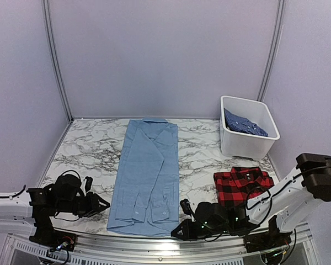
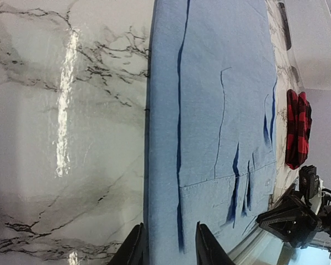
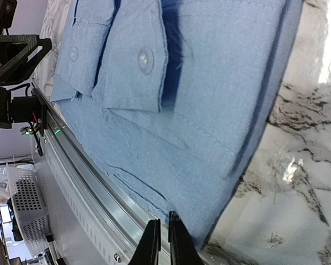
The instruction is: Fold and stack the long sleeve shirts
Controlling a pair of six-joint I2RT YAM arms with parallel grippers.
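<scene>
A light blue long sleeve shirt lies flat on the marble table, its sides and sleeves folded inward into a long strip, cuffs toward the front edge. My right gripper is low at the shirt's front right corner; in the right wrist view its fingers stand a little apart over the hem's corner, and no grip on the cloth shows. Left of the shirt, my left gripper is partly open near the front left side, with nothing visible between its fingers. A folded red and black plaid shirt rests at the right.
A white bin with a dark blue shirt inside stands at the back right. A metal rail runs along the table's front edge. Bare marble is free to the left of the shirt.
</scene>
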